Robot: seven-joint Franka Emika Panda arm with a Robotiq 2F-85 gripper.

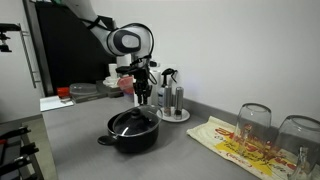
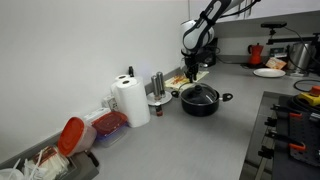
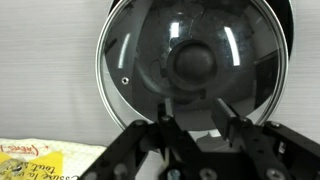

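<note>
A dark pot (image 1: 128,141) stands on the grey table, with a glass lid (image 3: 144,70) on it. Seen from the wrist, the lid sits off-centre, its rim reaching past the pot on one side. Its round black knob (image 3: 192,62) lies ahead of my fingertips rather than between them. My gripper (image 1: 141,101) hangs above the lid near its back edge. From the wrist, my gripper shows its two fingers part-way apart, with dark glass visible through the gap. Whether the fingers touch or grasp anything is unclear.
Bottles (image 1: 172,98) stand on a small plate behind the pot, beside a paper towel roll (image 2: 132,101). A printed yellow cloth (image 1: 228,140) and glass jars (image 1: 252,124) are farther right. Red containers (image 2: 76,134) stand at the other end. Bare table surrounds the pot's front.
</note>
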